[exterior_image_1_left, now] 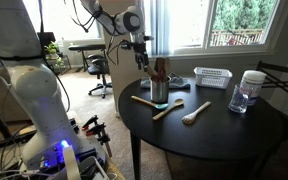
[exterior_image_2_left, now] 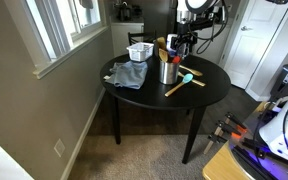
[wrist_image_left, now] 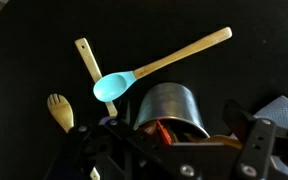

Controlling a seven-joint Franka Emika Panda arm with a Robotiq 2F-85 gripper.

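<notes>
A steel pot (exterior_image_1_left: pixel 159 85) stands upright on the round black table, with wooden utensils (exterior_image_1_left: pixel 161 70) and something red inside. In the wrist view, my gripper is open, its dark fingers apart across the pot (wrist_image_left: pixel 171 98); nothing shows held. From exterior view 1, the gripper (exterior_image_1_left: pixel 140 58) hangs above and beside the pot's utensils. A light-blue-headed spoon (wrist_image_left: pixel 114 86) lies close to the pot, its wooden handle pointing away. Beside it are a wooden stick-like handle (wrist_image_left: pixel 87 56) and a wooden fork (wrist_image_left: pixel 59 108).
A white basket (exterior_image_1_left: pixel 212 77) and a grey cloth (exterior_image_2_left: pixel 130 75) sit beyond the pot. A clear bottle (exterior_image_1_left: pixel 245 93) stands toward the table's right edge. The wooden fork (exterior_image_1_left: pixel 190 117) lies nearer the front; bare tabletop surrounds it.
</notes>
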